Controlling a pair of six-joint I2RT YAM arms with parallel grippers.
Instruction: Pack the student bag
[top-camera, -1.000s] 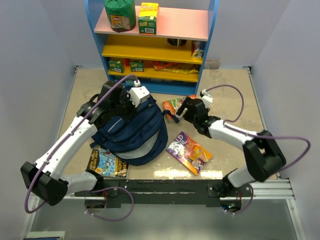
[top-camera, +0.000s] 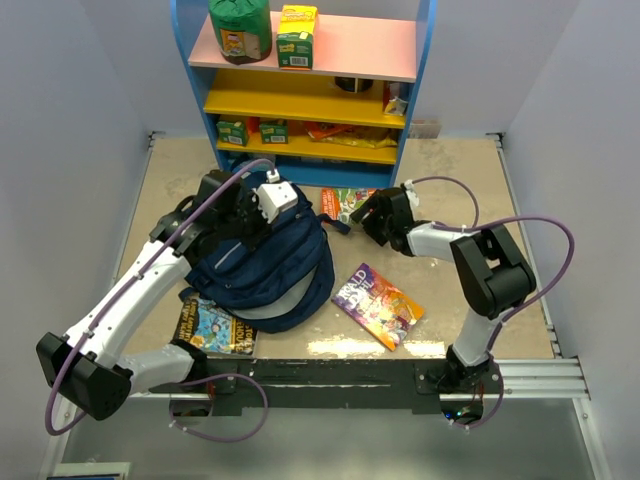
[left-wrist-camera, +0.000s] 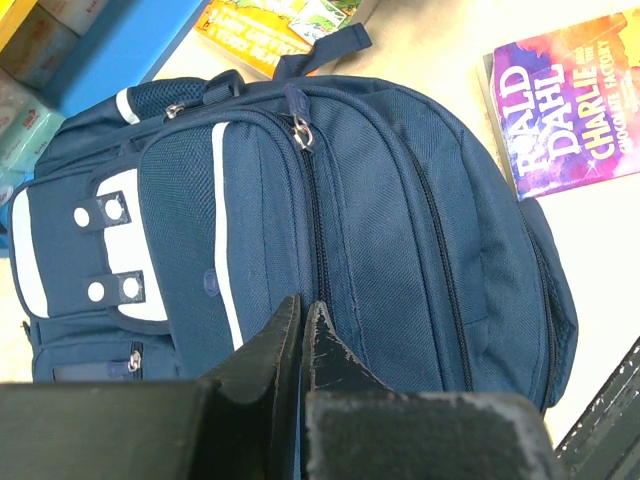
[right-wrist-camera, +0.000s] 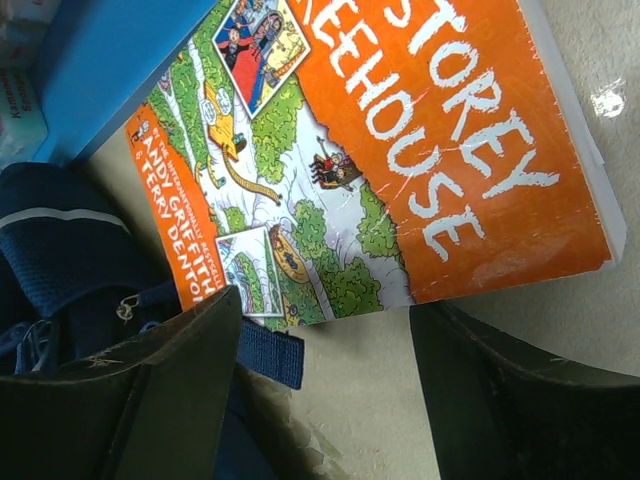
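Note:
The dark blue backpack (top-camera: 275, 265) lies left of centre with its zips and white trim showing. My left gripper is shut on the backpack, its tips together beside a zip; a thin blue strip shows between the fingers. An orange and green Treehouse book (right-wrist-camera: 330, 150) lies on the floor near the shelf. Its lower edge is at my right gripper, whose fingers stand apart with nothing clasped. A purple and orange Roald Dahl book (top-camera: 379, 305) lies flat right of the bag. Another blue and yellow book (top-camera: 216, 328) is partly hidden beneath it.
A shelf (top-camera: 300, 98) at the back holds a green bag (top-camera: 240, 30), a yellow-green box (top-camera: 297, 37) and several smaller packs. One strap (right-wrist-camera: 270, 352) of the backpack reaches close to the Treehouse book. Floor to the right is bare.
My right arm has swung inward, its forearm turning. The Treehouse book has turned to lie straighter and moved slightly towards the shelf. My left arm is nearly still.

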